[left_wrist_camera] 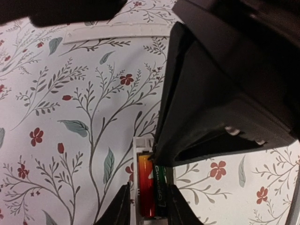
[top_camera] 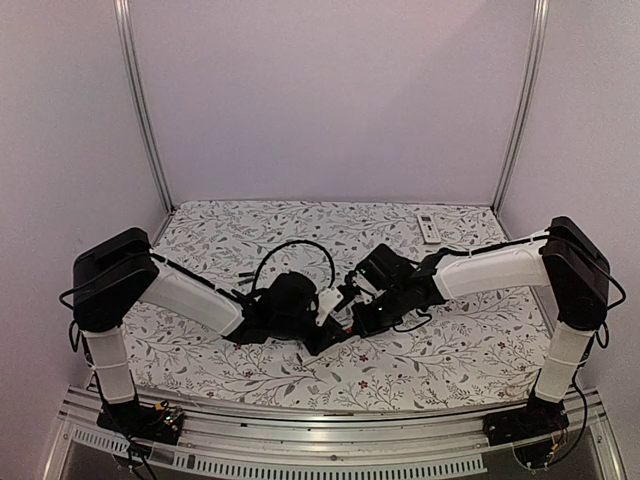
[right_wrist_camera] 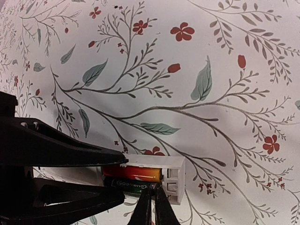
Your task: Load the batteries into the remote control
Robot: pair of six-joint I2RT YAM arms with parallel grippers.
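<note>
The white remote (right_wrist_camera: 168,161) lies on the flowered cloth with its battery compartment facing up. A red-orange battery (left_wrist_camera: 146,185) and a green battery (left_wrist_camera: 160,185) lie side by side within that compartment. My left gripper is part open, one finger along each side of the remote, over the batteries. My right gripper has its fingertips together at the end of the green battery; nothing shows between them. From above, the two grippers meet near the middle of the table and hide most of the remote.
A white device with a small dark display (top_camera: 428,229) lies toward the back right. Small dark pieces (top_camera: 246,275) lie behind the left arm. A black cable (top_camera: 300,242) loops above the left gripper. The back and front of the cloth are mostly clear.
</note>
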